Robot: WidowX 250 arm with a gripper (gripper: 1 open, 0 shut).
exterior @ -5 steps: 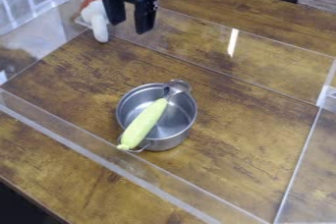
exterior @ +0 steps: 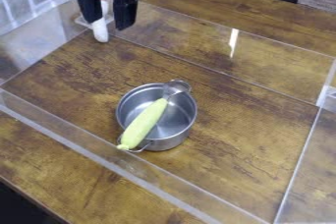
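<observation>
A steel pot (exterior: 182, 120) with two loop handles stands on the wooden table, slightly left of and below the middle of the view. A pale yellow-green corn cob (exterior: 141, 126) lies across it, its lower end over the near rim. The dark gripper (exterior: 109, 20) hangs at the top left, well away from the pot and open. A white object (exterior: 100, 29) shows beside and behind it, partly hidden; what it is cannot be told.
Clear transparent panels border the work area on the sides, front and back. Bare wood (exterior: 250, 120) lies right of the pot and to its left. A black slot is at the back right.
The gripper has moved left and slightly up across the back of the view. The pot and corn are unchanged.
</observation>
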